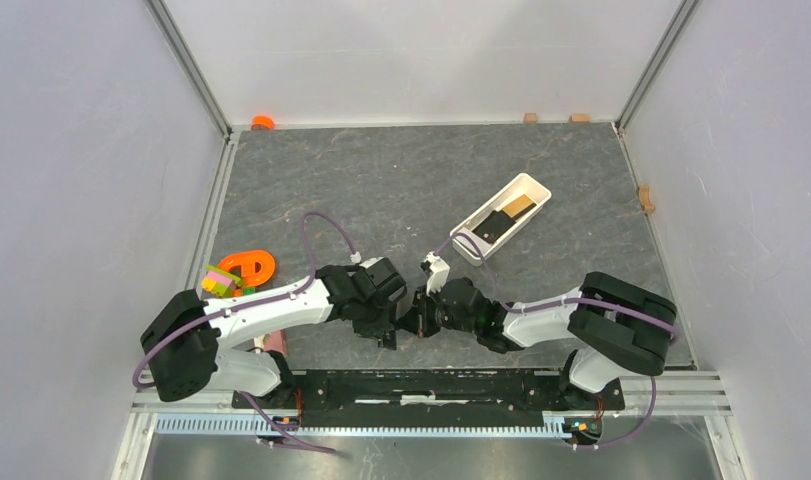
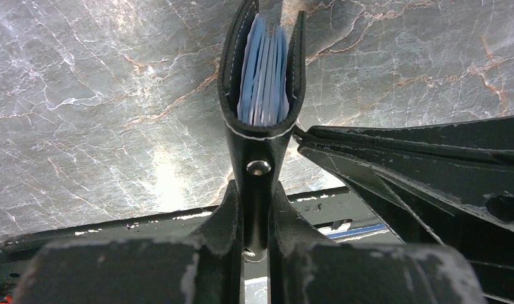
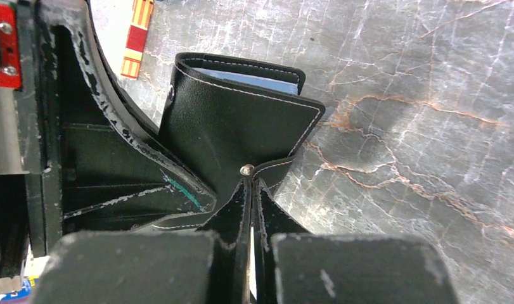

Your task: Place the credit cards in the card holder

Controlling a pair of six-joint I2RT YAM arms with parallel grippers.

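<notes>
The black card holder (image 2: 258, 126) stands upright between the fingers of my left gripper, which is shut on it. Its open end shows the pale blue edges of several cards (image 2: 265, 76). In the right wrist view the black leather side of the holder (image 3: 232, 120) shows, with a light blue card edge (image 3: 244, 80) at its top. My right gripper is shut, its tips right at the metal snap and a folded strap (image 3: 273, 166). I cannot tell whether the strap is pinched. No loose card lies in view.
A white tray (image 1: 466, 245) with a black item and a brown one stands behind the right arm. Toy pieces (image 1: 251, 266) lie at the left. The far middle of the table is clear, while both grippers are close together near the front edge.
</notes>
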